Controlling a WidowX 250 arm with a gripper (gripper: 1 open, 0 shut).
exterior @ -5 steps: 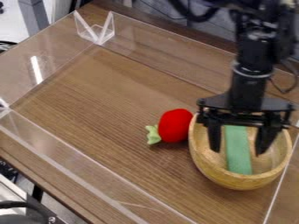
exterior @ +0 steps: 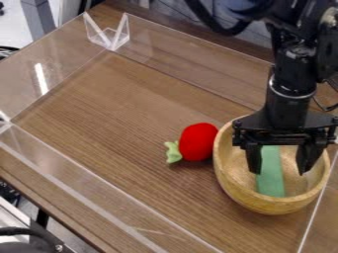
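Note:
The black gripper (exterior: 275, 146) hangs open over a wooden bowl (exterior: 260, 203) at the lower right, its fingers reaching down inside the rim. A green object (exterior: 270, 178) lies in the bowl between and below the fingers; the arm partly hides it. A red tomato-like toy (exterior: 197, 142) with pale green leaves sits just left of the bowl, outside it.
The wooden table (exterior: 106, 138) is mostly clear to the left and centre. A clear plastic object (exterior: 109, 30) stands at the back left. Cables and dark items lie beyond the table's left edge.
The arm and gripper have shifted slightly within the space over the bowl, its fingers changing position. The bowl, green object and red toy look unmoved.

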